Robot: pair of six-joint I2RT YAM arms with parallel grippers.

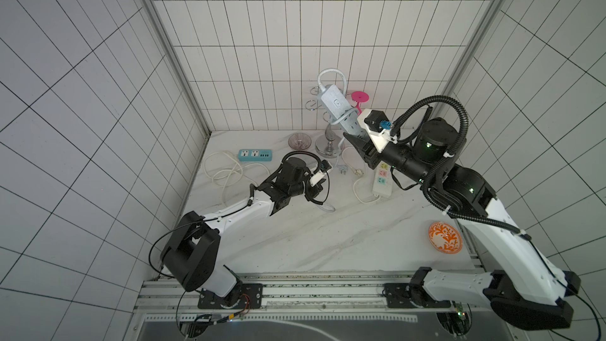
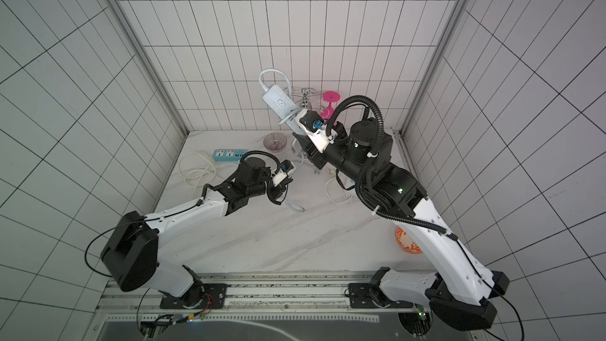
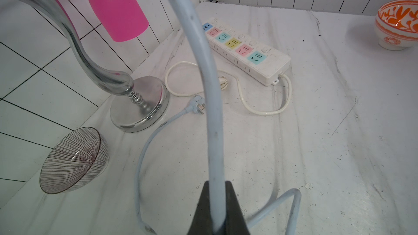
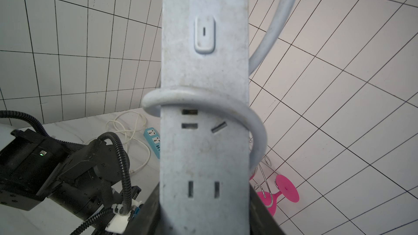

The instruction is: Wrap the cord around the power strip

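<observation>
A grey-white power strip (image 4: 204, 148) is held up at a tilt by my right gripper, whose fingers press its two sides. Its cord (image 4: 209, 98) leaves the far end in an arch and crosses the strip's face in a loop over the sockets. In the left wrist view the cord (image 3: 211, 104) runs down between the fingertips of my left gripper, which is shut on it low over the table. More cord lies slack on the tabletop, and the plug (image 3: 196, 104) rests near a stemware rack's round base. The strip's underside is hidden.
The silver stemware rack with a pink glass hanging from it and a striped bowl (image 3: 76, 161) stand at the back. Nearby lie a white multi-socket strip (image 3: 248, 50) and a blue strip (image 1: 255, 154). An orange bowl (image 1: 445, 237) sits front right. The front middle of the table is clear.
</observation>
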